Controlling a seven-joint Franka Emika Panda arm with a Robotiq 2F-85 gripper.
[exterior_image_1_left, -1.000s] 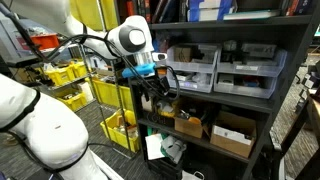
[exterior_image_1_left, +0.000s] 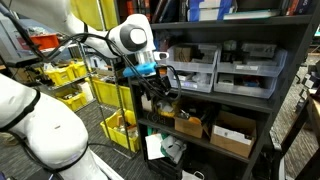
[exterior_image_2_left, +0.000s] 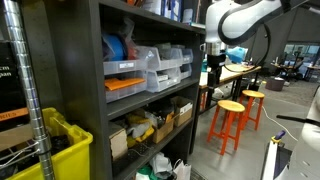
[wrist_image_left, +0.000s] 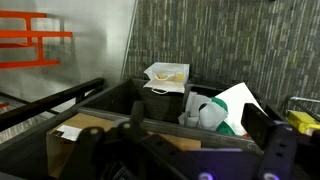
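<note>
My gripper stands open, its two dark fingers wide apart at the bottom of the wrist view with nothing held between them. Below and beyond the gap lie a crumpled grey-white item (wrist_image_left: 207, 111) and a white sheet (wrist_image_left: 239, 101) with green beside it. A white package with yellow on it (wrist_image_left: 167, 75) lies farther up. In exterior view 1 the white arm (exterior_image_1_left: 140, 45) reaches in front of the shelf unit, the dark gripper (exterior_image_1_left: 161, 98) pointing down; its fingers are too small to read there.
Clear plastic bins (exterior_image_1_left: 243, 80) fill the upper shelf. Cardboard boxes (exterior_image_1_left: 232, 133) stand on the shelf below. White and green items (exterior_image_1_left: 165, 148) lie low down. Orange stools (exterior_image_2_left: 229, 110) stand behind the arm, and a yellow bin (exterior_image_2_left: 60, 160) is left of the shelf. Grey floor is open before it.
</note>
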